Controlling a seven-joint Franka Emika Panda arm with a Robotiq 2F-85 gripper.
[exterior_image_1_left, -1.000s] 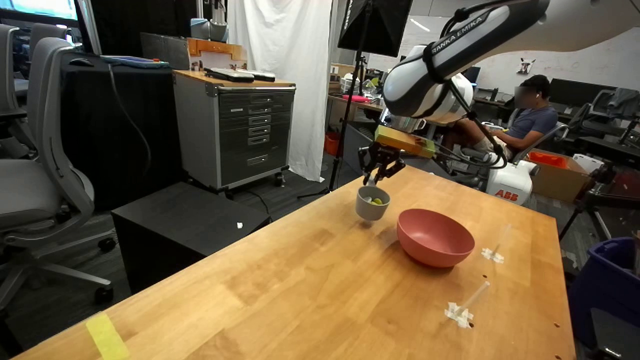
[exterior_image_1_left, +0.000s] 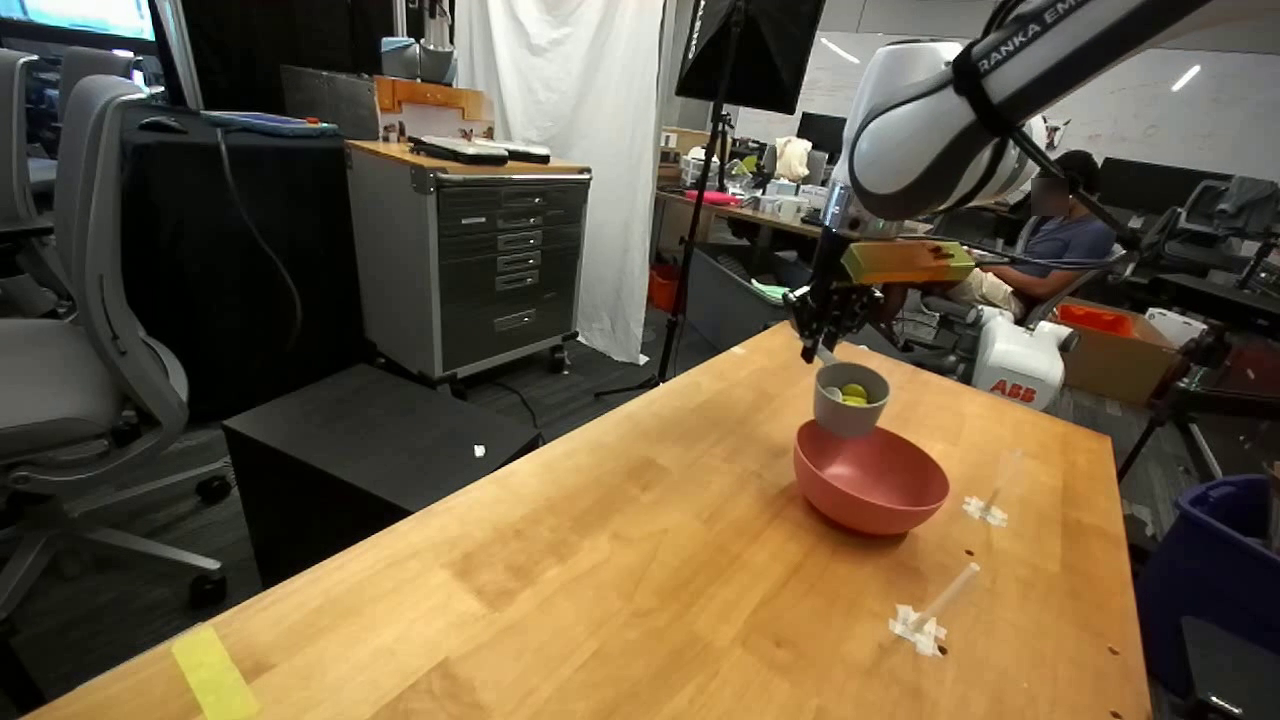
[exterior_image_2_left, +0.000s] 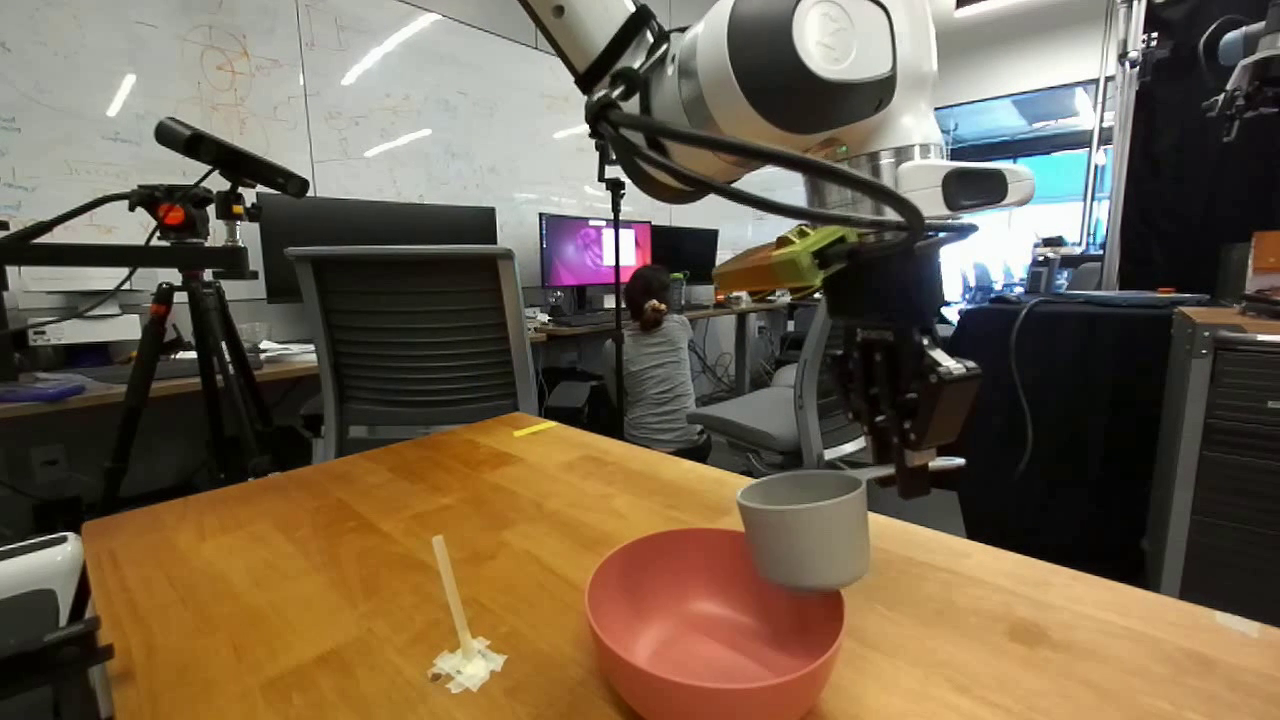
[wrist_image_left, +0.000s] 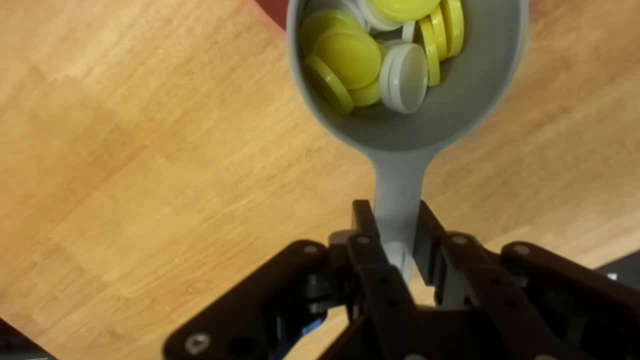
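A grey cup with a handle (wrist_image_left: 474, 102) is held up in the air, its handle pinched by my gripper, which is shut on it. Several yellow discs (wrist_image_left: 351, 57) and white discs (wrist_image_left: 409, 81) lie inside the cup. It hangs roughly upright at the rim of the pink bowl (exterior_image_1_left: 870, 486), partly over its opening. Exterior view 2 has the grey cup (exterior_image_2_left: 804, 534) above the right part of the pink bowl (exterior_image_2_left: 684, 612), whose visible inside is empty. Whether cup and bowl touch, I cannot tell.
Two thin sticks are taped upright on the wooden table, the nearer stick (exterior_image_1_left: 954, 588) in front of the bowl and the farther stick (exterior_image_1_left: 1005, 478) to its right. Yellow tape (exterior_image_1_left: 216, 674) marks the table's near left end. The left part of the table is clear.
The gripper has carried the grey cup rightward in exterior view 1 and higher, from beside the bowl to over its rim. The bowl has stayed in place.
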